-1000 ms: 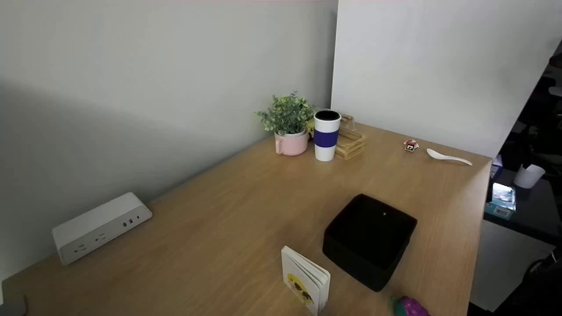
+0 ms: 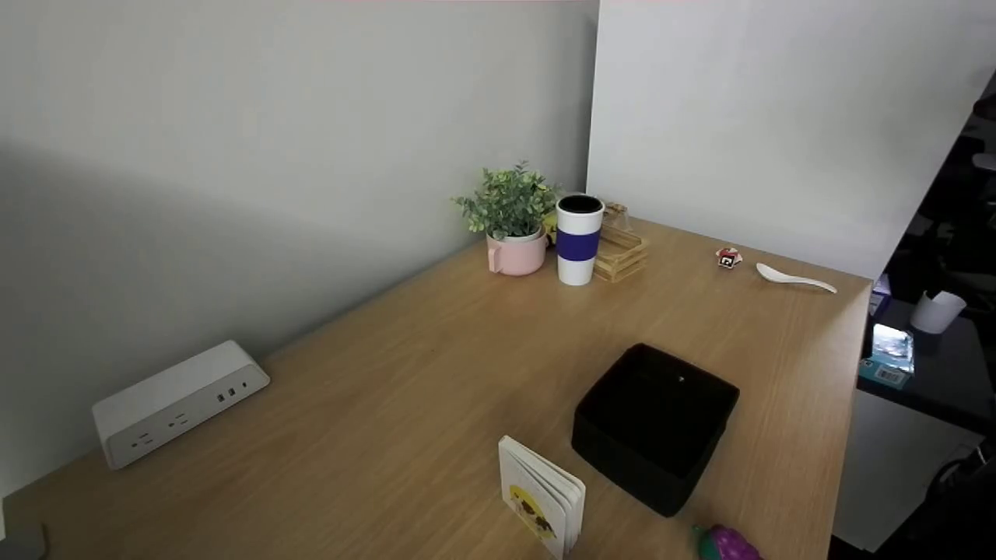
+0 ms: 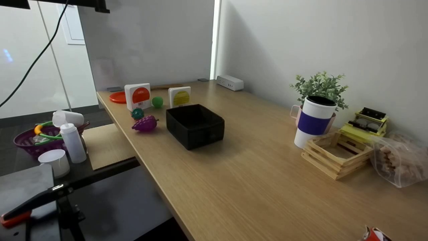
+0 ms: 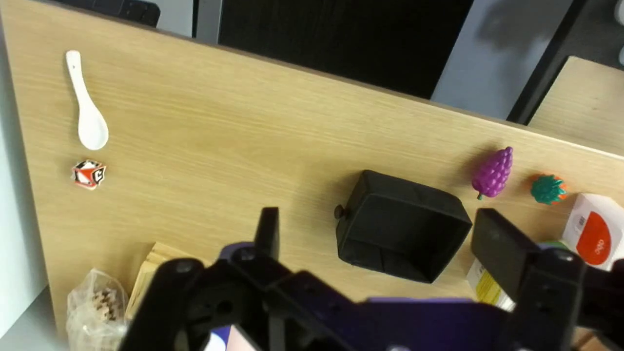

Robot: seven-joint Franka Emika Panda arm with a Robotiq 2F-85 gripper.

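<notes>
In the wrist view my gripper is open, its two black fingers wide apart and nothing held between them. Farther down, on the table, an empty black box (image 4: 403,225) shows in the gap. A purple grape bunch (image 4: 494,172) and a small teal-and-orange toy (image 4: 548,189) lie to the box's right. Over on the left are a white spoon (image 4: 92,126) and a small red-and-white piece (image 4: 88,173). Exterior view 2 shows a green ball (image 3: 157,102) between two small white board books. Neither exterior view shows the gripper.
Near the wall stand a potted plant (image 2: 518,252), a tumbler with a purple band (image 2: 579,244) and a wooden crate (image 3: 337,154) beside a plastic bag (image 3: 401,162). A white power strip (image 2: 182,401) sits against the wall. Much of the middle of the table is bare.
</notes>
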